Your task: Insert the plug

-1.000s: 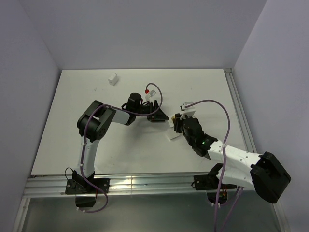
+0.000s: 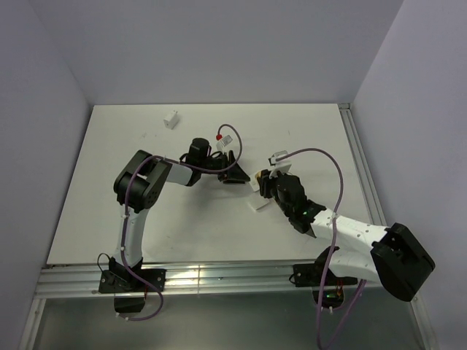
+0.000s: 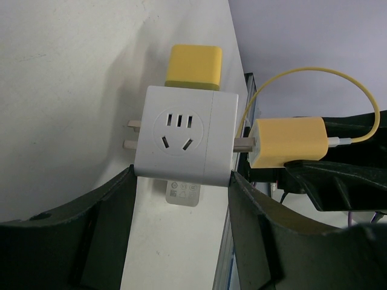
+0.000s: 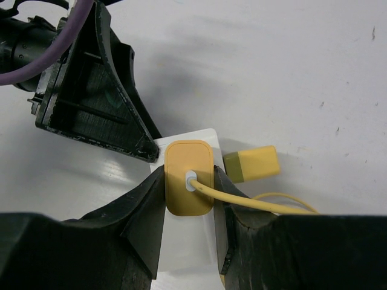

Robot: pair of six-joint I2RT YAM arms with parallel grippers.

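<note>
In the left wrist view, my left gripper is shut on a white socket block (image 3: 175, 134), a fingertip bearing on each side of it. Slotted holes face the camera, and metal prongs stick out of the block's left side. My right gripper is shut on a yellow plug (image 4: 188, 196) with a yellow cable at its back. The plug's metal prongs (image 3: 244, 145) reach the block's right side, with bare metal showing between plug and block. I cannot tell whether their tips are inside.
Beside the block stands another yellow piece (image 3: 193, 63). A labelled white piece (image 3: 182, 193) appears below the block, on the table side. A small white box (image 2: 171, 119) sits at the back left. The table's left half (image 2: 80, 211) has free room.
Both grippers have shifted slightly left in the top view, and the white block has moved with them. Each gripper keeps its grasp.
</note>
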